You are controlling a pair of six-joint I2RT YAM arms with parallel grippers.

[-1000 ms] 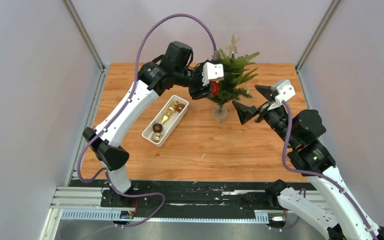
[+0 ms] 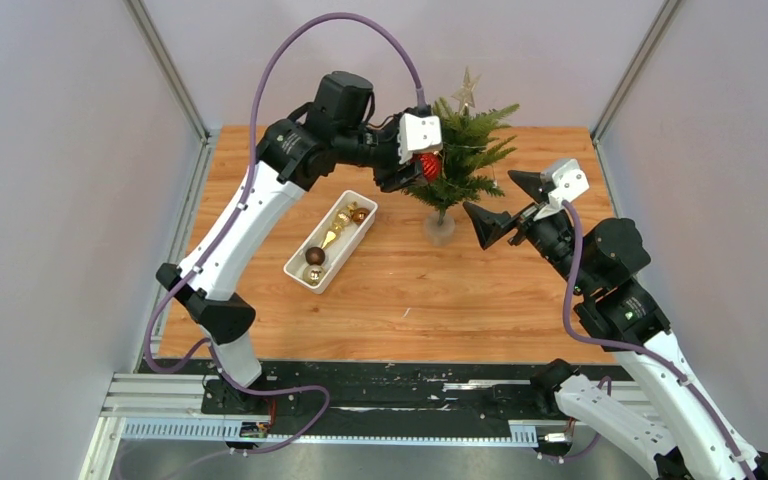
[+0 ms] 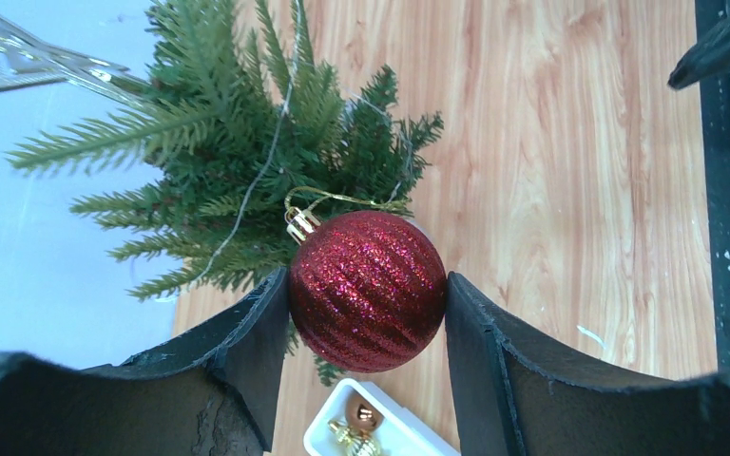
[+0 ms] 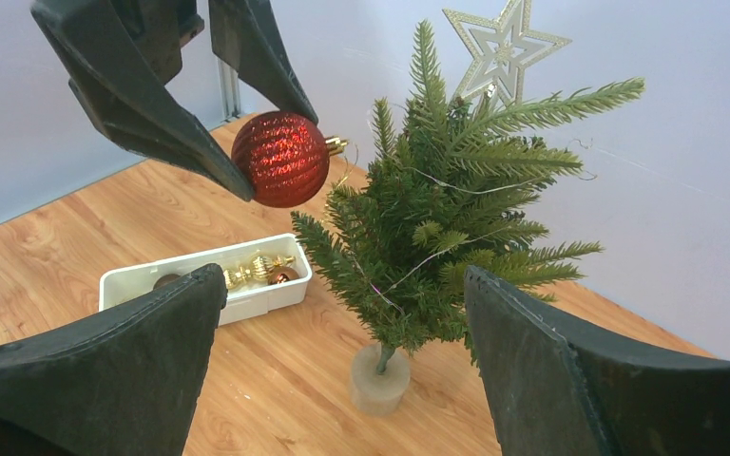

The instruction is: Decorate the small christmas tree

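Observation:
The small green tree (image 2: 468,150) stands upright on a round base (image 4: 380,380), a star (image 4: 506,49) at its top. My left gripper is shut on a glittery red ball (image 3: 369,285). In the right wrist view the ball is held in the air just left of the tree's branches, its gold cap pointing toward them. A gold loop (image 3: 342,198) trails from the cap; whether it touches a twig I cannot tell. On the tree's right side, my right gripper (image 2: 488,205) stands open, nothing between its fingers.
Left of the tree lies a white tray (image 2: 290,268) with several gold and brown ornaments (image 2: 332,237). A thin wire (image 4: 480,191) winds round the branches. The front middle of the wooden table (image 2: 440,310) is clear.
My left gripper, still holding the red ball, has shifted slightly up and back in the top view, staying beside the tree. The right arm, tray and tree look unmoved.

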